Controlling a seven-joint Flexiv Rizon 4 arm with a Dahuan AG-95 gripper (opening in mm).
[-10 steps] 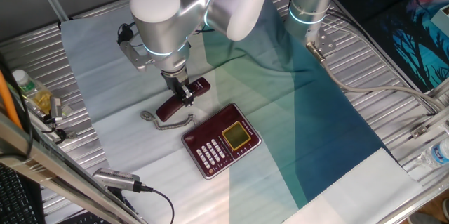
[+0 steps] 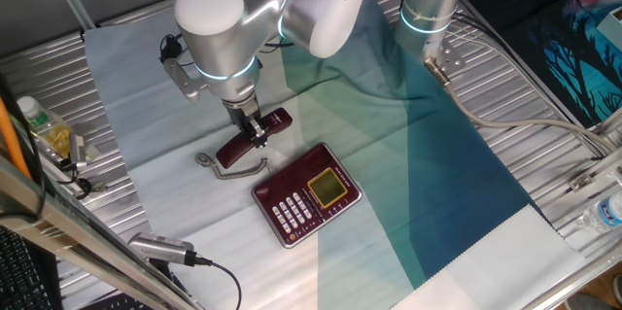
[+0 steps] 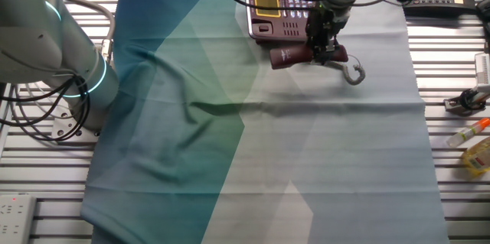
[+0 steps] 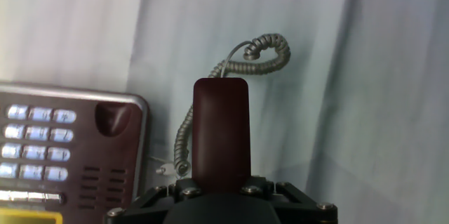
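Note:
A dark red telephone handset [image 2: 233, 151] is held across my gripper [image 2: 258, 135], which is shut around its middle. In the wrist view the handset [image 4: 222, 129] reaches forward from between the fingers, and its grip section is hidden by the gripper body. From its far end runs a coiled grey cord [image 4: 272, 50], lying on the cloth. The matching phone base [image 2: 307, 193], with white keys and a yellow-framed display, lies flat beside the handset. In exterior view 2 the handset [image 3: 289, 56] appears just in front of the base [image 3: 264, 18]. Its exact height above the cloth is unclear.
A blue, green and grey cloth [image 3: 184, 167] covers the slatted table, with wide bare areas. The base of my arm [image 2: 428, 9] stands at the back. A silver cylindrical device [image 2: 161, 248] with a cable sits near the cloth's edge, and a bottle [image 2: 49, 130] lies at far left.
The gripper and handset are close to where they were a second ago. The phone base has stayed put.

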